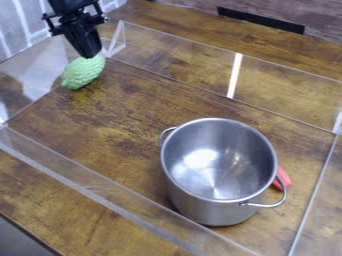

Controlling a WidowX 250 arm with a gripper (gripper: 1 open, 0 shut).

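My black gripper (86,50) hangs at the top left, just above a pale green, textured oblong object (83,72) lying in the back-left corner of the clear-walled area. The gripper looks shut, with nothing visible between its fingers; whether it touches the green object is hard to tell. A steel pot (219,180) with two handles stands at the lower right, empty. A red object (282,178) lies partly hidden behind the pot's right side.
Clear plastic walls (107,192) border the wooden work surface (154,110). A white strip (234,75) stands out along the back wall. The middle of the surface is bare.
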